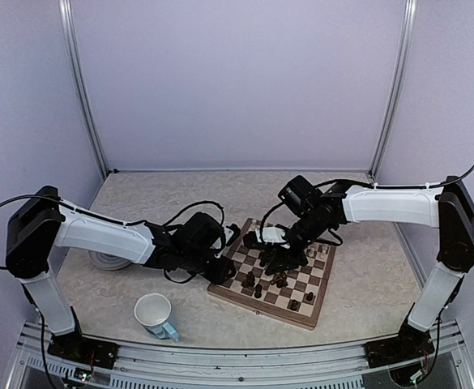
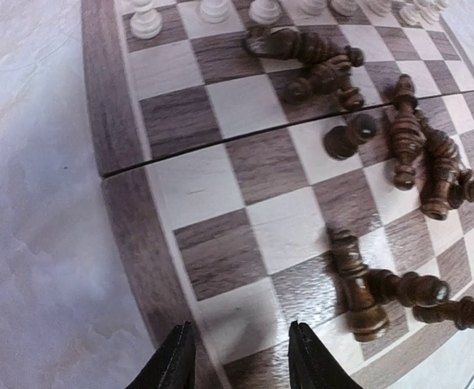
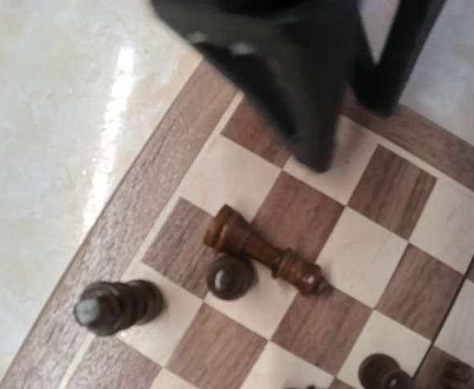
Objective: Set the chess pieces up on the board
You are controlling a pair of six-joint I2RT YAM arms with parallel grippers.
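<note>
The chessboard (image 1: pixel 301 316) lies under both grippers. My left gripper stands open and empty over the board's left border; brown pieces lie in heaps right of it, including a long piece (image 2: pixel 354 300), with a row of white pieces (image 2: pixel 265 8) along the far side. My right gripper (image 1: pixel 281 263) hangs over the board; in the right wrist view my left gripper's open fingers (image 3: pixel 309 146) are above squares near a fallen brown piece (image 3: pixel 261 251), a small piece (image 3: pixel 228 278) and an upright piece (image 3: pixel 115 306).
A light blue mug (image 1: pixel 151 312) stands at the front left. A plate (image 1: pixel 107 261) sits partly behind the left arm. The back of the table is clear.
</note>
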